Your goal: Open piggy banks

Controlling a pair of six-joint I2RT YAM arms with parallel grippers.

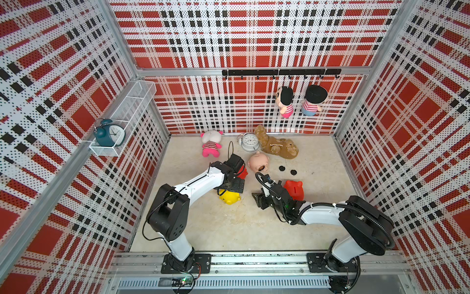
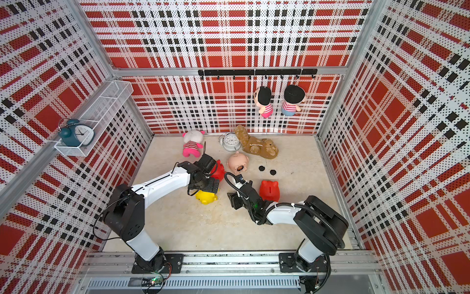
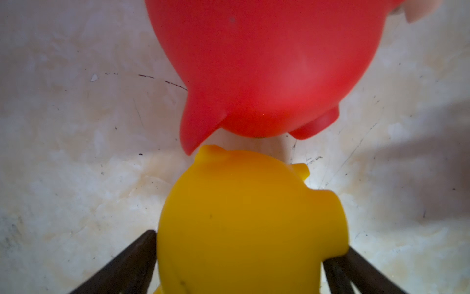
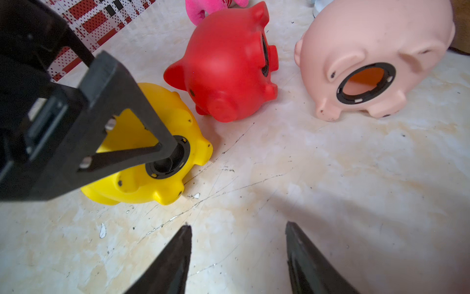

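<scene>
A yellow piggy bank lies on its side, black plug ring facing right. My open left gripper is over it, fingers either side of its body. A red piggy bank touches or nearly touches it behind; a pink one shows an open belly hole. My right gripper is part open, empty, low over the table right of the yellow bank. Another red piggy bank stands beside the right arm.
Two black discs lie right of the pink bank. A pink-striped doll, a silver clock and a brown bear line the back. The front of the table is clear.
</scene>
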